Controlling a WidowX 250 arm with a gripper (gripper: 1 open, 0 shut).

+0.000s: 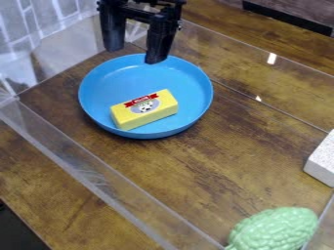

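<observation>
My black gripper (137, 39) hangs at the top of the view, fingers apart and pointing down, with nothing visible between them. Beneath it, a blue plate (186, 98) rests on the wooden surface, holding a yellow box (144, 109) with a red label, like a butter pack, toward its front.
A white block (322, 156) sits at the right edge and a green, cabbage-like object (271, 230) at the bottom right. Clear plastic walls (92, 176) border the area. The wooden surface (222, 161) right of the plate is clear.
</observation>
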